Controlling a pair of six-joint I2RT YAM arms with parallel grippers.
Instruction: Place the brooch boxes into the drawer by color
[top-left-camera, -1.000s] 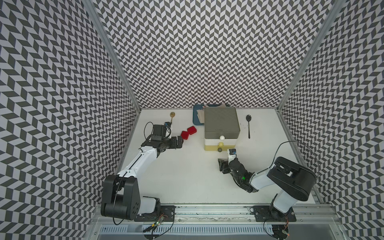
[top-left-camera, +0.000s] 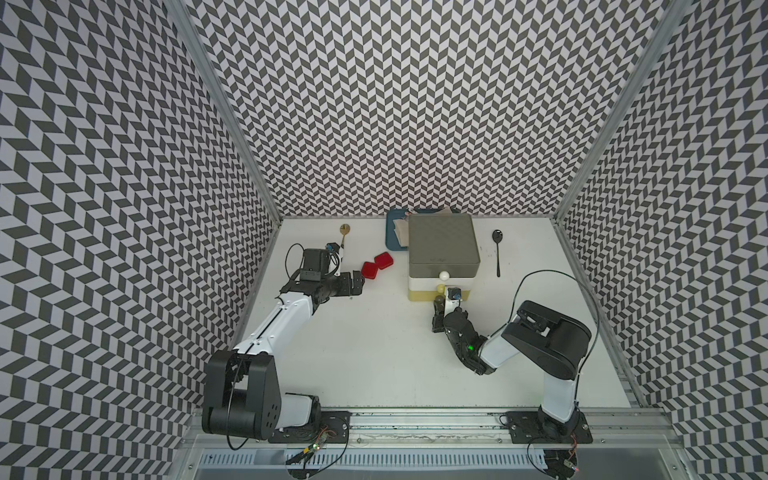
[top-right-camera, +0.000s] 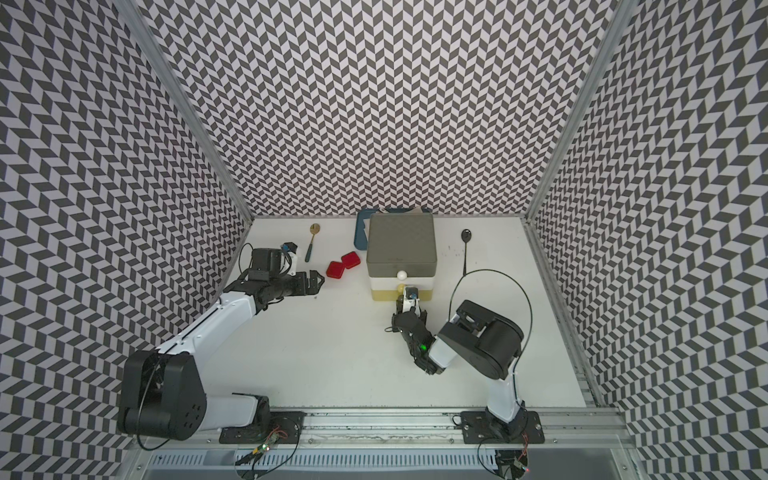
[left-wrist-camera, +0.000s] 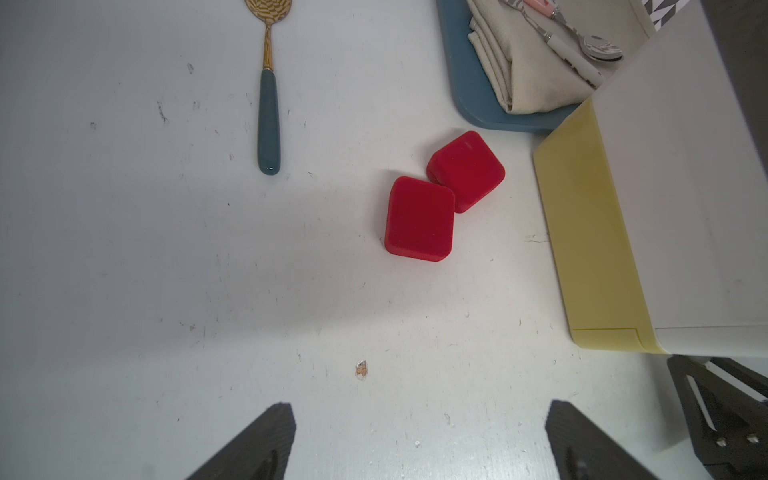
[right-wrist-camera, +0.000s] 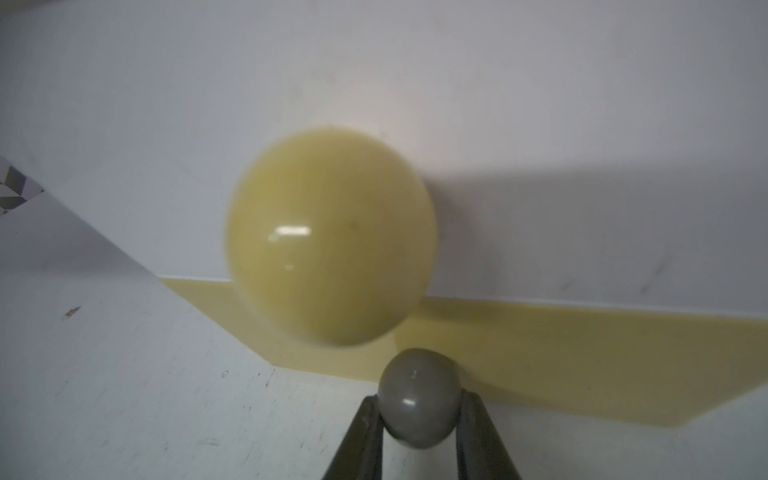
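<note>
Two red brooch boxes (left-wrist-camera: 420, 219) (left-wrist-camera: 467, 170) lie on the table corner to corner, left of the drawer unit (top-left-camera: 444, 244). That unit has a grey top level, a white one and a yellow one, all closed. A white knob (top-left-camera: 444, 276), a yellow knob (right-wrist-camera: 332, 236) and a grey knob (right-wrist-camera: 420, 397) stick out of its front. My right gripper has its fingertips against both sides of the lowest, grey knob. Left of the unit, my left gripper is open and empty, above the table in front of the boxes.
A blue tray (left-wrist-camera: 464, 88) with cloth and cutlery sits behind the unit. One spoon (left-wrist-camera: 269, 120) lies at the back left, a black spoon (top-left-camera: 497, 252) at the right. The table's front middle is clear.
My right gripper has come left and back to the unit's front, and its fingers have closed in around the grey knob. The left arm has hardly moved; the boxes stay put.
</note>
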